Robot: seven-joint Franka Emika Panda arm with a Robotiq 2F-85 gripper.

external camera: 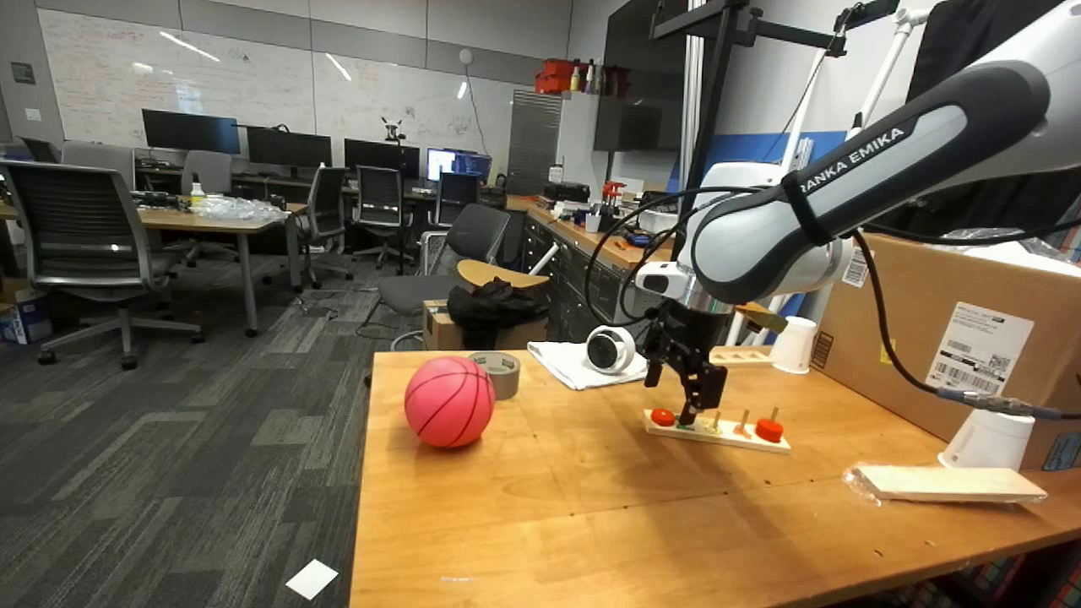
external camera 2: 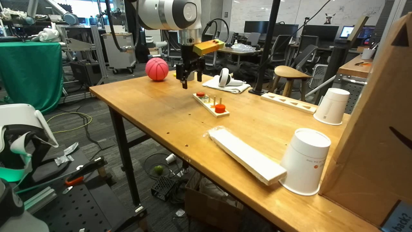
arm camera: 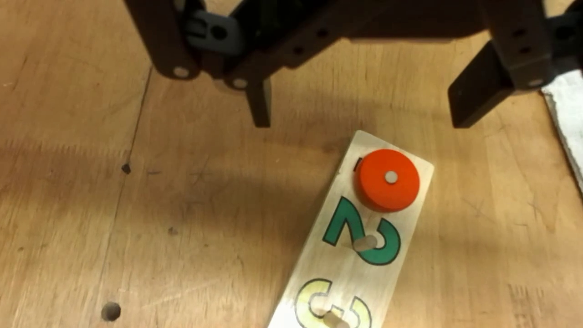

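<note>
A pale wooden peg board [arm camera: 306, 262] with painted numbers lies on the table. One red disc [arm camera: 389, 183] is threaded on the peg at its number-1 end. Beside it, the green 2 [arm camera: 382, 248] has a bare peg. Red also sits on the last peg at the other end, as a taller stack [external camera: 770, 431]. My gripper is open and empty, its fingers wide apart. In exterior view 2 the gripper [external camera 2: 192, 82] hangs above the table near the board's number-1 end, apart from the disc.
A pink ball [external camera: 450, 402] and a tape roll [external camera: 497, 373] stand left of the board. Behind it, a white headset [external camera: 610, 350] rests on a cloth [external camera: 567, 363]. Paper cups [external camera 2: 307, 162], a wrapped plank [external camera 2: 245, 154] and a large carton [external camera: 912, 334] occupy the right side. The front middle is clear.
</note>
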